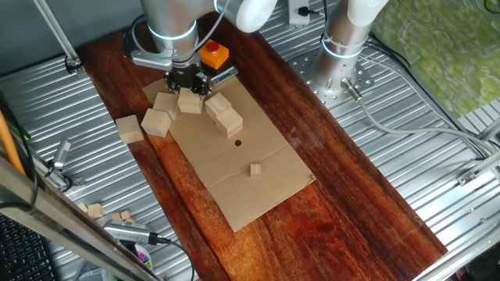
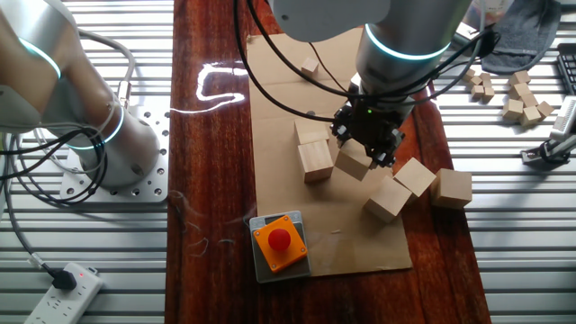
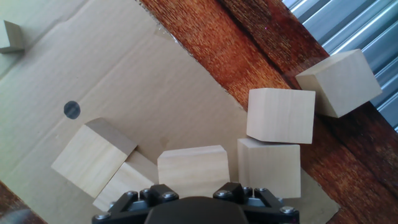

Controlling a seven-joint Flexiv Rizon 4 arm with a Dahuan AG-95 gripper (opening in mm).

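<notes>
Plain wooden blocks of similar size lie around my gripper. One wooden block (image 3: 194, 169) sits centred between the fingers, and the gripper appears shut on it; the gripper body hides the block's near end. In the second exterior view this block (image 2: 354, 160) sits tilted just under the gripper. To one side, two touching blocks (image 1: 229, 121) rest on the cardboard sheet (image 1: 242, 183). On the other side, a block (image 3: 270, 168) on the cardboard touches another block (image 3: 280, 117). A third block (image 3: 341, 83) lies beyond them on the dark wood.
A small cube (image 1: 255, 169) and a dark round spot (image 1: 237, 143) show on the cardboard. An orange box with a red button (image 2: 280, 241) stands near the sheet's corner. My arm's base (image 1: 336, 74) is beside the board. The far cardboard half is mostly clear.
</notes>
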